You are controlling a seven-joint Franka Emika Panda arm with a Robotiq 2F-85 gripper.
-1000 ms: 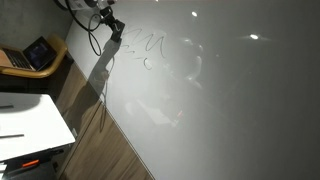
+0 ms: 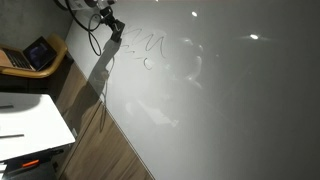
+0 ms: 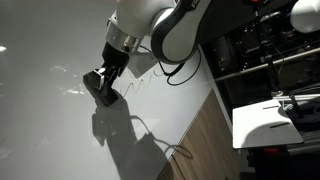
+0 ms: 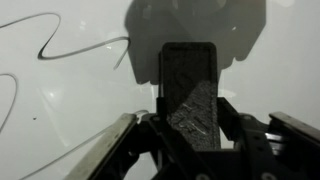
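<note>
A dark, rectangular block that looks like a whiteboard eraser (image 4: 189, 75) is held in my gripper, which is shut on its sides. The eraser's far end lies over or against the glossy white board (image 4: 285, 65); I cannot tell whether it touches. Dark wavy marker lines (image 4: 84, 49) run across the board to the left of the eraser in the wrist view. In exterior view 1 the eraser (image 2: 117, 33) is near the board's upper left edge, with the scribble (image 2: 150, 43) just to its right. Exterior view 2 shows the eraser (image 3: 101, 88) tilted, above its shadow.
A wood-panelled strip (image 2: 95, 125) borders the board. Beyond it stand a white table (image 2: 35, 125) and a chair with a laptop (image 2: 38, 52). A black cable (image 3: 180, 78) loops from the arm. Most of the board is bare.
The arm and eraser show no visible movement, and the marker lines look the same. Only a faint reflection low on the board has shifted.
</note>
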